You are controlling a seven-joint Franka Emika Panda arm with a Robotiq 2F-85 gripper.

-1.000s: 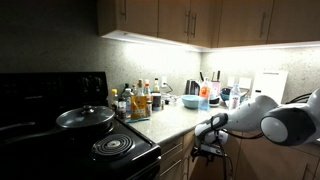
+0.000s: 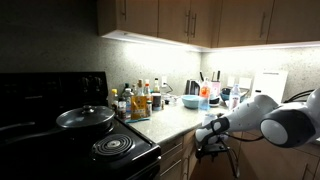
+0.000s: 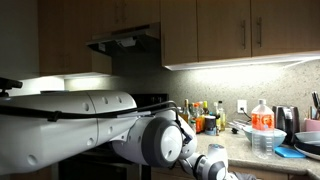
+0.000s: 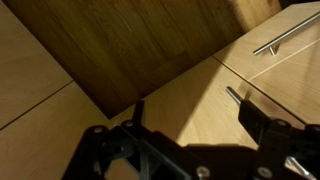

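My gripper stands open, its two black fingers wide apart with nothing between them. Past the fingers, the wrist view shows light wooden cabinet fronts (image 4: 190,95) and metal bar handles, one handle (image 4: 235,95) near the right finger and another handle (image 4: 286,36) at the upper right. A dark brown wood-grained surface (image 4: 130,45) fills the top; what it belongs to is unclear. In exterior view 1 the gripper (image 2: 200,154) hangs below the counter edge, in front of the lower cabinets. Contact with a cabinet cannot be told.
Above the gripper runs the counter (image 2: 170,124), with several bottles (image 2: 140,103) beside the stove. A clear bottle (image 3: 262,130) and a blue bowl (image 2: 190,101) stand toward the corner. A lidded pan (image 2: 85,117) sits on the stove at left.
The gripper has shifted and turned slightly in front of the lower cabinets. Items on the counter and stove look unmoved.
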